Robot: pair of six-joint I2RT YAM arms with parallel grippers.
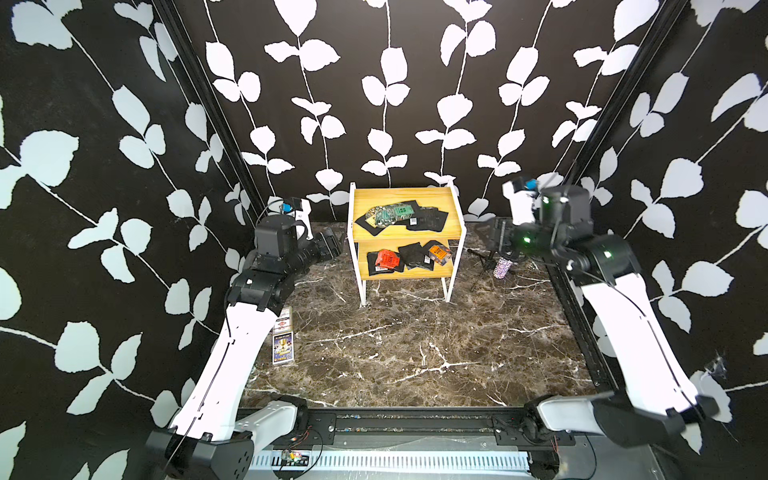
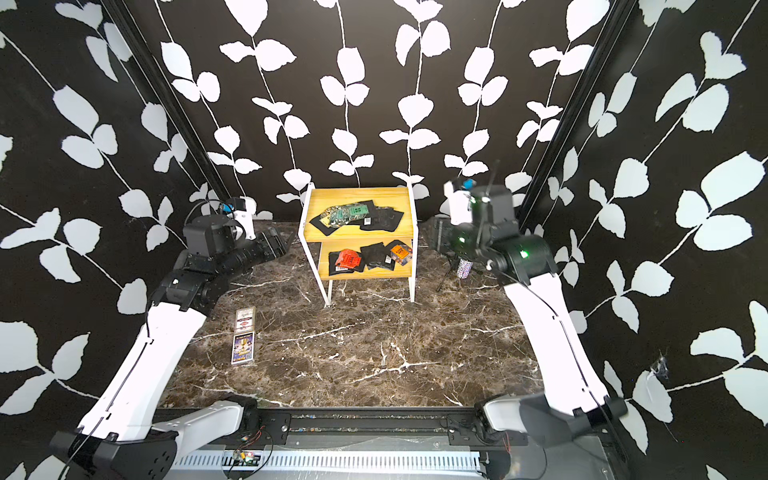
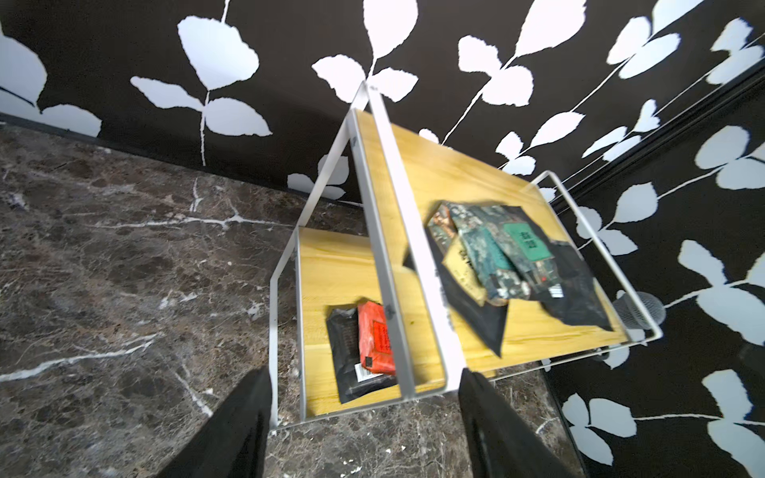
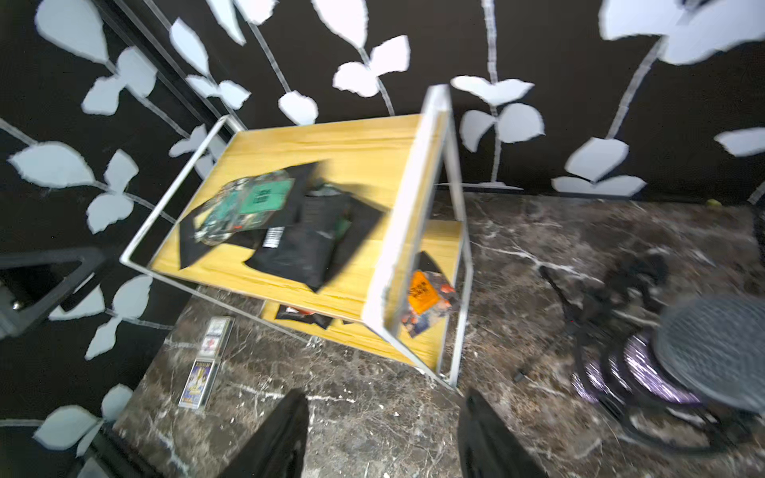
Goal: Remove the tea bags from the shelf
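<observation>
A two-tier wooden shelf with white frame stands at the back centre. Black, green and yellow tea bags lie on its top; black bags with red and orange ones lie on the lower board. My left gripper is open, left of the shelf and facing it. My right gripper is open, right of the shelf and raised, with nothing between its fingers. The right wrist view is blurred.
A microphone on a dark stand is at the back right of the marble table. Two small flat boxes lie at the left. The table front is clear.
</observation>
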